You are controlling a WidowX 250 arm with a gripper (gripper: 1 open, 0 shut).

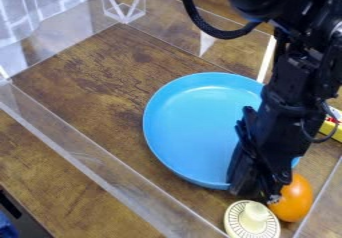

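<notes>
My black gripper (257, 187) is low over the front right of a blue plate (187, 127), just behind an orange round fruit (294, 200) and a cream round object with a short knob (251, 220). Its fingers point down and appear shut; whether anything is between them is hidden by the gripper's dark body.
A yellow and red box (329, 124) sits at the right, partly behind the arm. Clear plastic walls border the wooden surface (94, 82), which is bare left of the plate.
</notes>
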